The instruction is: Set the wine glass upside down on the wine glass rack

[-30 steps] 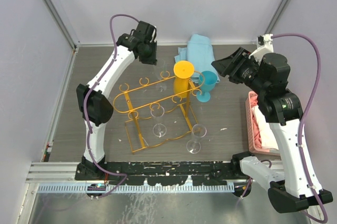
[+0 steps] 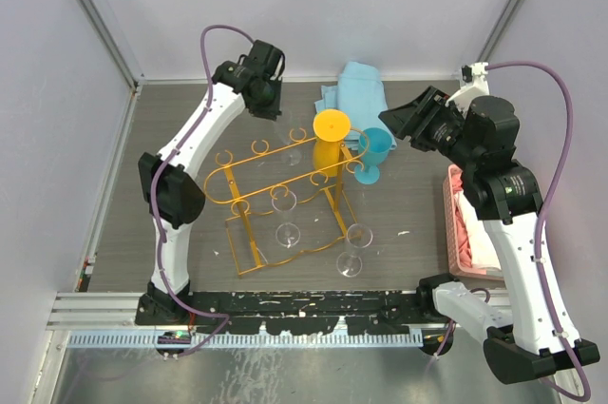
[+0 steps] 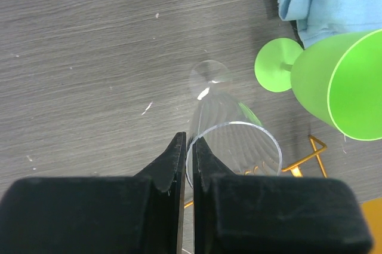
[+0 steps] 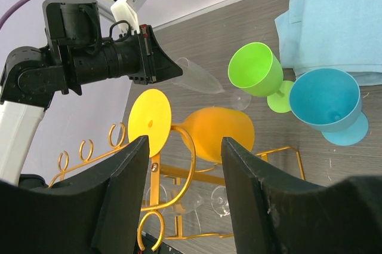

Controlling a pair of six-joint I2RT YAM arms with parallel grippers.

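My left gripper is shut on the rim of a clear wine glass, held behind the rack with its stem pointing away; in the right wrist view it lies tilted near horizontal. The orange rack stands mid-table, holding a yellow glass upside down at its right end, with a clear glass standing on the table below it. My right gripper is open, above and right of the rack, with nothing between its fingers.
A green glass and a cyan glass stand right of the held glass and rack. A blue cloth lies at the back. Another clear glass stands front right. A pink basket sits at the right edge.
My left gripper has shifted very slightly with the glass. The right arm has moved barely, if at all.
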